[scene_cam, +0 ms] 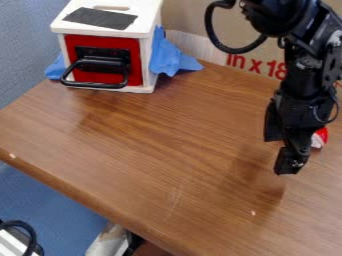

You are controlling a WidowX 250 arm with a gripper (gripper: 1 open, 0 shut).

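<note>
My black gripper [291, 158] hangs low over the right side of the wooden table, fingers pointing down. Whether it is open or shut is hard to tell at this size. A small red-and-white object [319, 137] sits just to its right, partly hidden behind the arm.
A white toy oven [103, 25] with a red door and black handle stands at the back left, with blue cloth [174, 57] around it. The middle and front of the table are clear. Cables show at the bottom left, off the table.
</note>
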